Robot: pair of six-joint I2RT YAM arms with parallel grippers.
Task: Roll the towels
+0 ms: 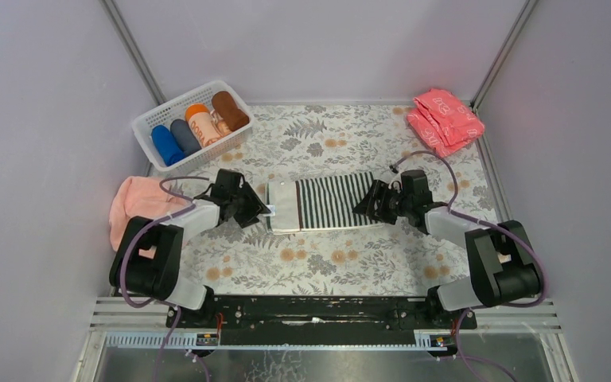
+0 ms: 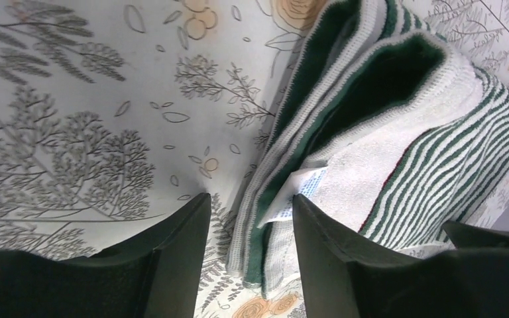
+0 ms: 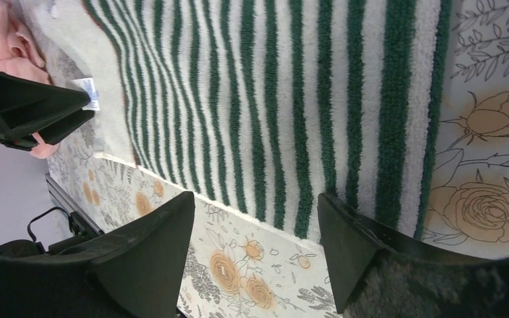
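Observation:
A folded white and dark green striped towel (image 1: pixel 330 204) lies flat at the middle of the table. Its plain white end with a small white label (image 2: pixel 298 192) faces left. In the left wrist view, my left gripper stands partly open at that end; the folded edge and label show between and just beyond its fingers, and one finger (image 2: pixel 305 215) meets the label. Over the towel's right end is my right gripper, open, with striped cloth visible beneath the gap. Whether its fingertips touch the cloth I cannot tell.
A white basket (image 1: pixel 145 142) with several rolled towels stands at the back left. Beside the left arm lies a pink towel (image 1: pixel 137 200); folded coral towels (image 1: pixel 445 119) rest at the back right. The table is clear in front of and behind the striped towel.

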